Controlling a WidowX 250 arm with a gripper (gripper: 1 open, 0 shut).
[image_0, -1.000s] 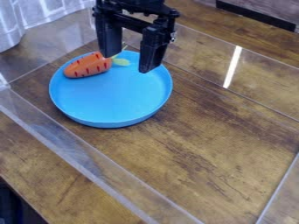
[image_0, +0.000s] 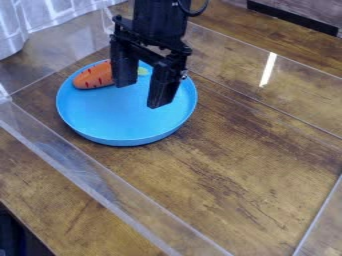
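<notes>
My black gripper (image_0: 144, 82) hangs over a round blue plate (image_0: 123, 122), open, its two fingers spread apart with nothing seen between them. An orange carrot (image_0: 94, 74) with a small green top lies on the upper left of the plate, partly hidden behind the left finger.
The wooden floor of the tray (image_0: 254, 170) is clear to the right of the plate and below it. Clear plastic edges run along the left and bottom. A crumpled clear or white item (image_0: 27, 20) is at the top left.
My gripper has come down lower over the plate, covering more of the view of the carrot's green top. The plate and carrot look unmoved.
</notes>
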